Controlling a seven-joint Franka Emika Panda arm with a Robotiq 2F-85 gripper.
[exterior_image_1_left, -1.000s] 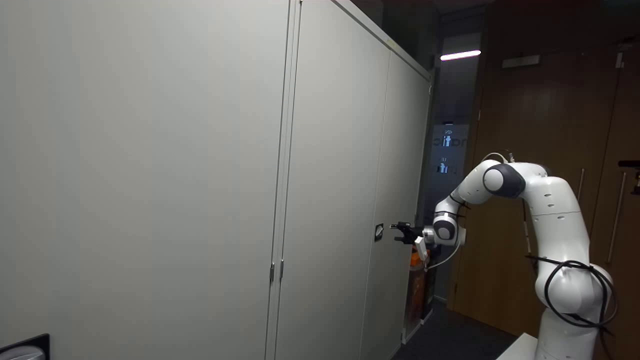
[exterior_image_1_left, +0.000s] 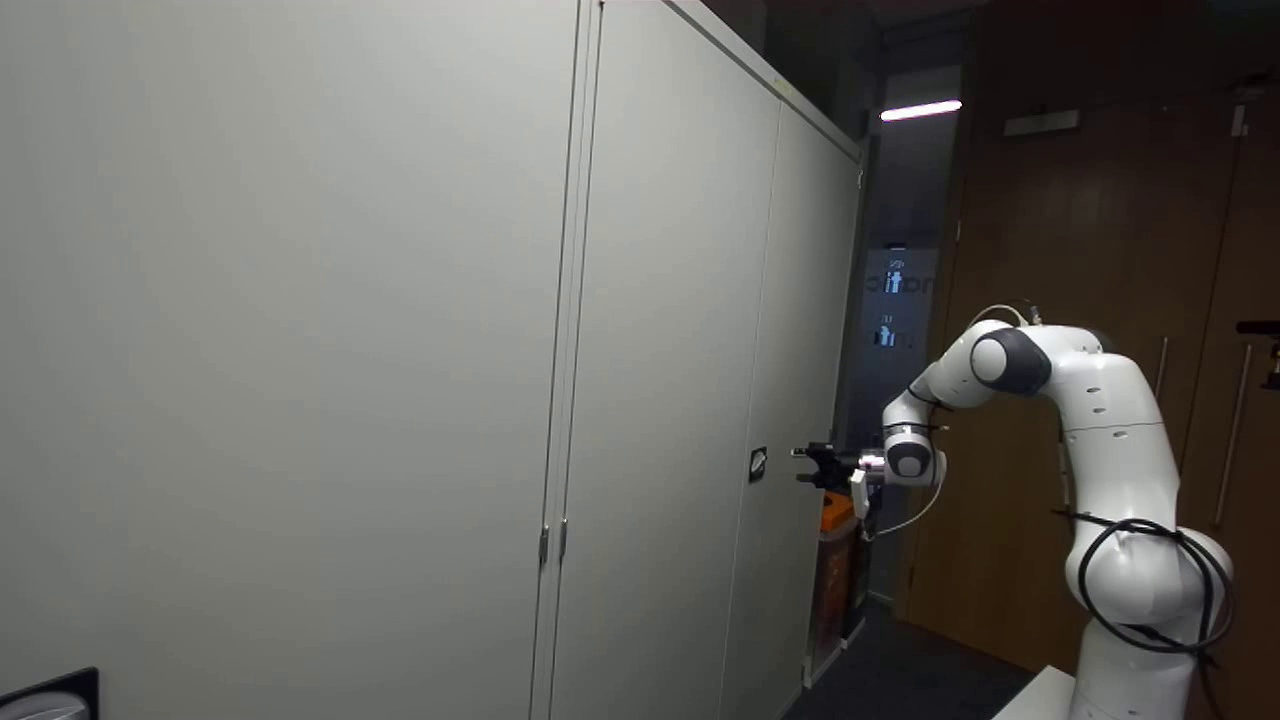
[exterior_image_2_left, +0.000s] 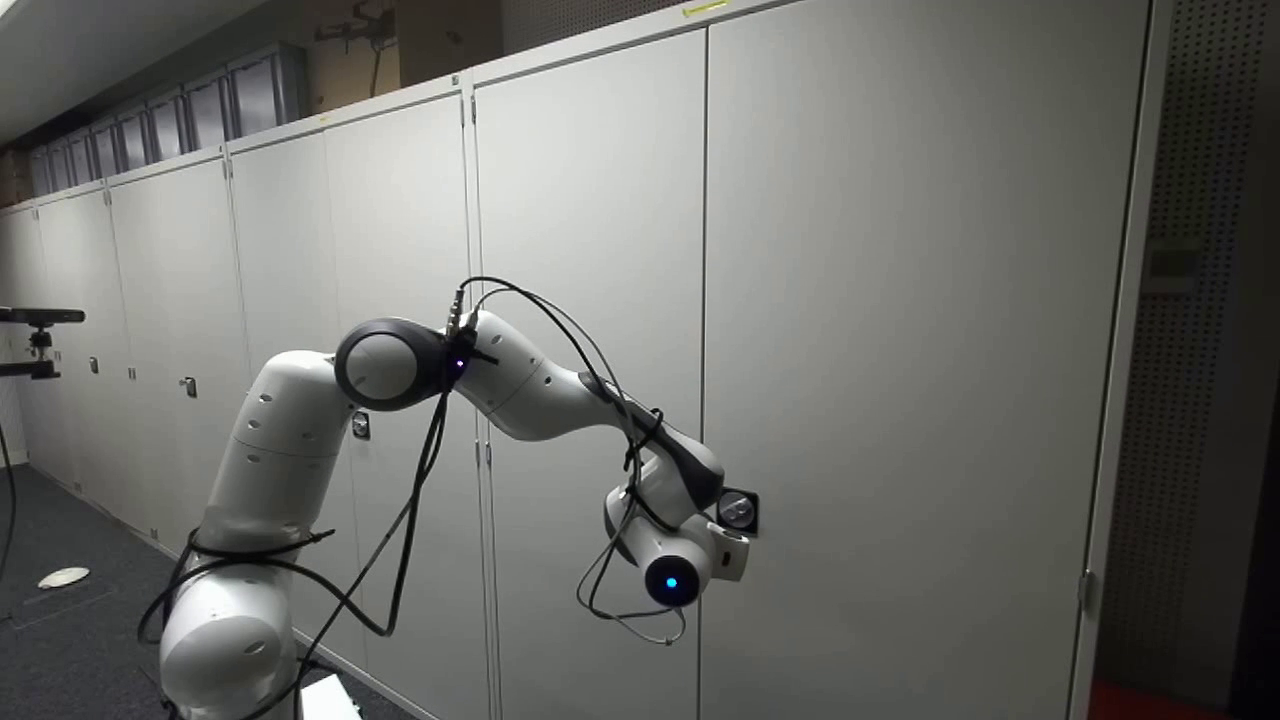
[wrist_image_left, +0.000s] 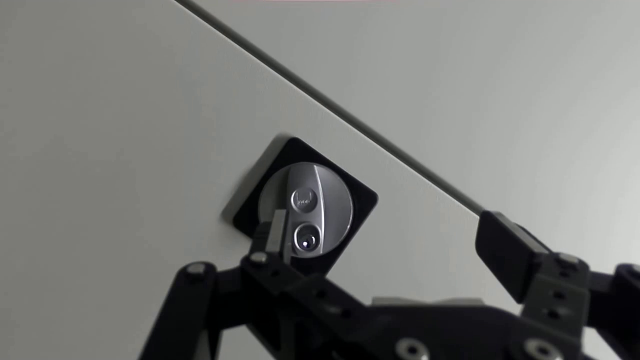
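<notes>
A round silver turn handle (wrist_image_left: 309, 207) with a raised grip and a keyhole is set in a black diamond-tilted plate (wrist_image_left: 362, 197) on the pale cabinet door. In exterior view 1 the same handle (exterior_image_1_left: 757, 464) appears small, with my gripper (exterior_image_1_left: 801, 466) a short way off to its right. Seen from the wrist, my gripper is open and empty; one finger overlaps the handle's lower left edge, while the other lies far to the right over bare door. Exterior view 2 shows the handle (exterior_image_2_left: 737, 511) just beside the wrist, which hides the fingers.
A dark seam (wrist_image_left: 336, 111) between two doors runs diagonally past the handle. Tall cabinets (exterior_image_2_left: 396, 240) line the wall. Bins with an orange top (exterior_image_1_left: 836, 512) stand beyond the cabinet's end. Cables (exterior_image_2_left: 414, 504) hang loosely from the arm.
In exterior view 1 my gripper and wrist have shifted slightly to the right, a bit farther from the handle. The handle and doors look the same.
</notes>
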